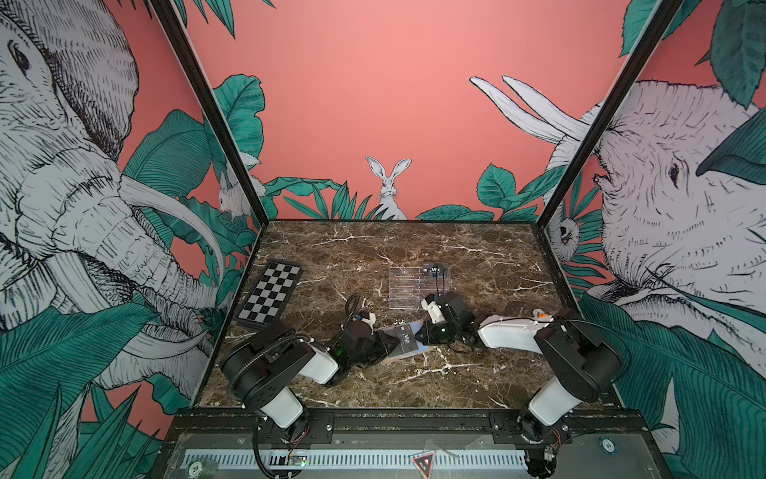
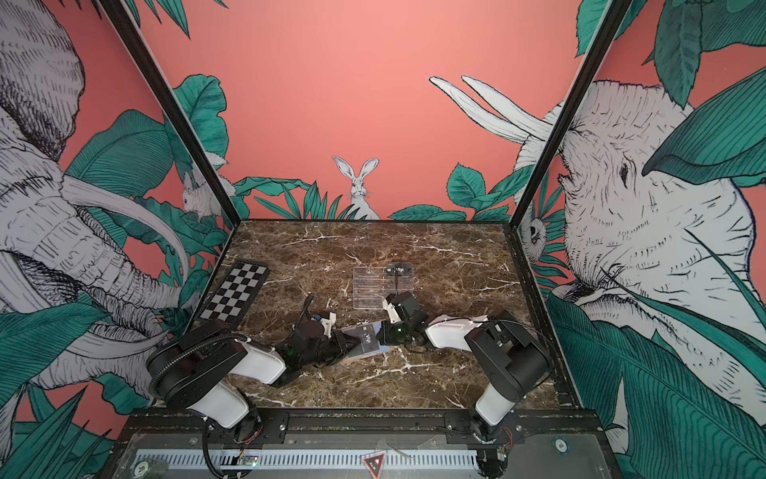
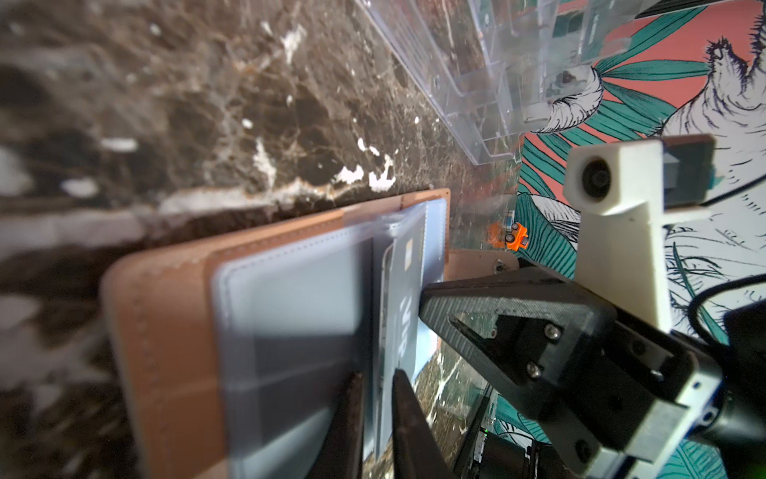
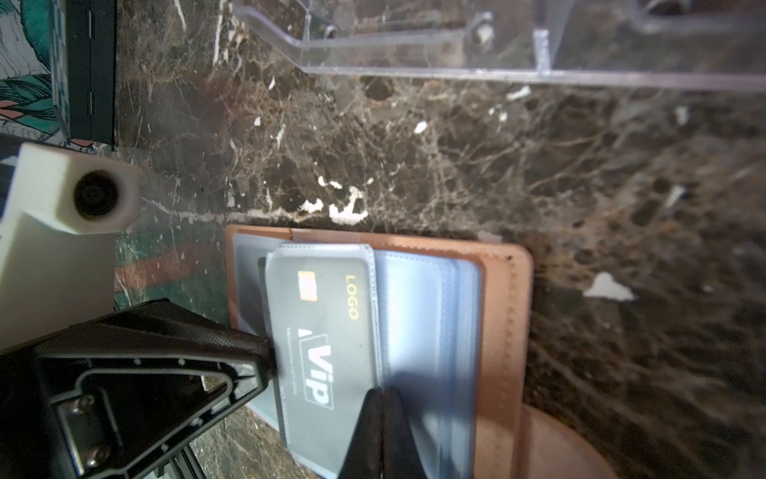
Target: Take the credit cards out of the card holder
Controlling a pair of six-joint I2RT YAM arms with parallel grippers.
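The card holder lies open on the table, its tan cover (image 4: 506, 335) under clear blue-white sleeves (image 4: 415, 319). A grey Vip card (image 4: 323, 343) is in a raised sleeve. In the left wrist view, the edge of this card (image 3: 403, 295) runs down between the fingers of my left gripper, shut on it. My right gripper is shut at the opposite side, its tips meeting at the sleeve's stitched edge, which appears pinched there. From above, the two grippers face each other across the holder and hide its ends.
Behind the holder stands a clear slotted rack (image 1: 407, 287), with another Vip card (image 1: 435, 270) at its back right. A checkered board (image 1: 273, 293) lies at the far left. An orange item (image 1: 542, 316) sits near the right arm. The table's back area is otherwise clear.
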